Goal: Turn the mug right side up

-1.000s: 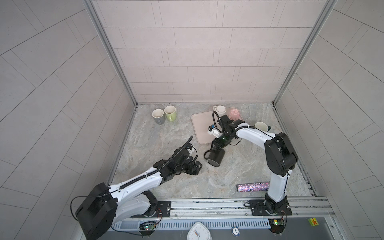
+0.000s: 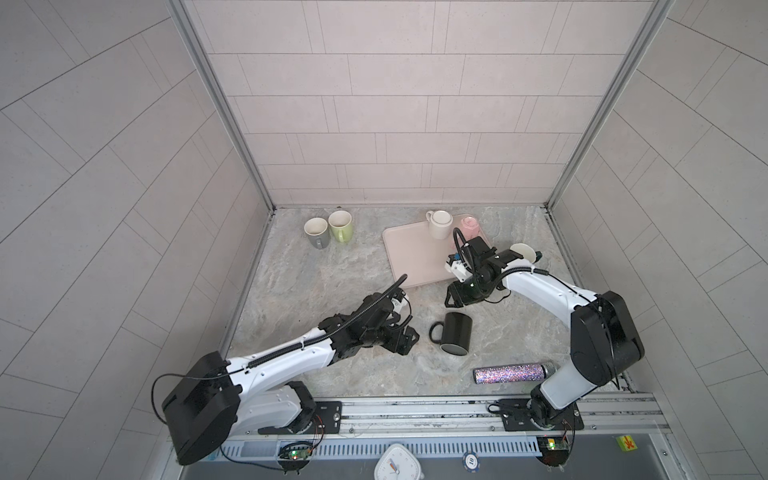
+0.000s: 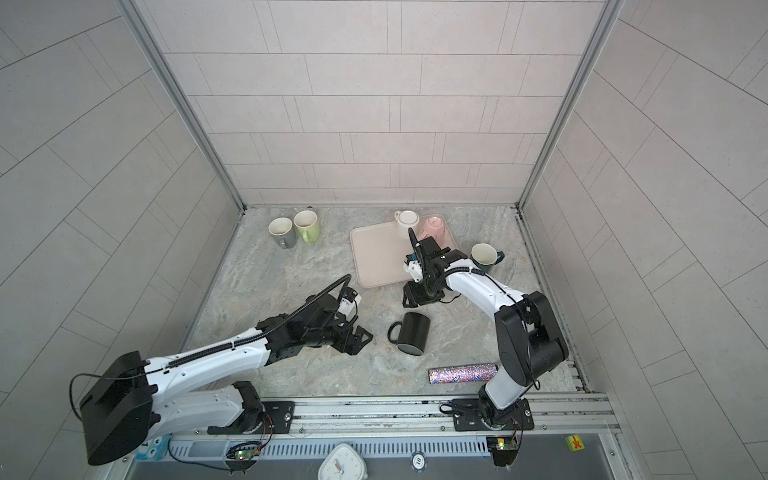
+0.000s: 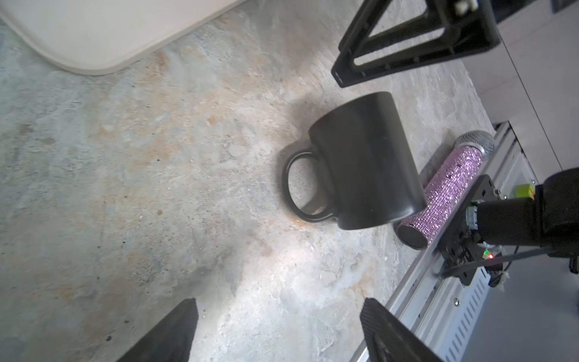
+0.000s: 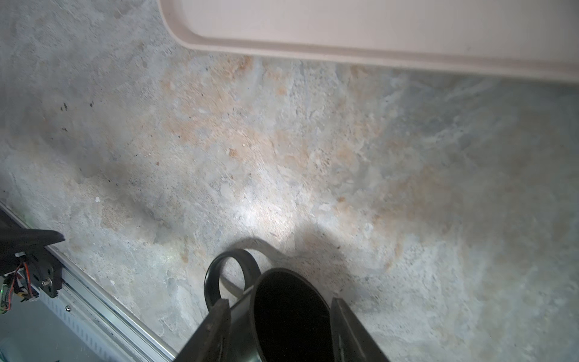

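A black mug (image 2: 457, 329) lies on its side on the stone-look table. Its base faces the front edge, its handle points left, and the right wrist view shows the dark opening of the same mug (image 5: 288, 319). My right gripper is behind and above the mouth end, fingers parted, with nothing held; in the top left view there is a small gap between it and the mug. To the left of the handle, my left gripper hangs open over bare table, apart from the mug.
A pink tray (image 2: 408, 260) with a white mug (image 2: 439, 225) and a pink cup (image 3: 433, 230) lies behind. Grey (image 2: 317, 233) and green (image 2: 341, 227) mugs stand back left, a dark green mug (image 3: 485, 256) at right. A glittery microphone (image 2: 509, 373) lies near the front.
The black mug has shifted right and toward the front and is out of the right gripper, which has drawn back to the right. The left gripper has moved slightly right.
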